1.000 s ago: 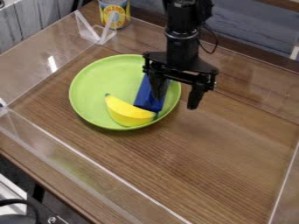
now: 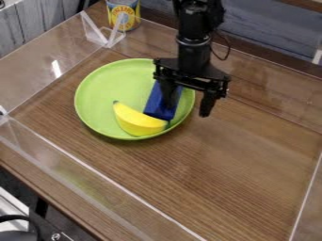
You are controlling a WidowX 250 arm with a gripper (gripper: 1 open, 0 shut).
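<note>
My black gripper [image 2: 187,87] hangs from the top of the view over the right part of a green plate [image 2: 100,90], its fingers open and spread to either side. Below it on the plate a blue block [image 2: 160,104] lies next to a yellow banana [image 2: 136,120]. The block's upper part is partly hidden by the gripper, and I cannot tell whether the left finger touches it.
A can with a blue and yellow label [image 2: 123,15] stands at the back left. The wooden table [image 2: 214,179] is clear to the right and in front. A black cable lies at the bottom left.
My gripper has shifted very slightly; the plate, block and banana look unmoved.
</note>
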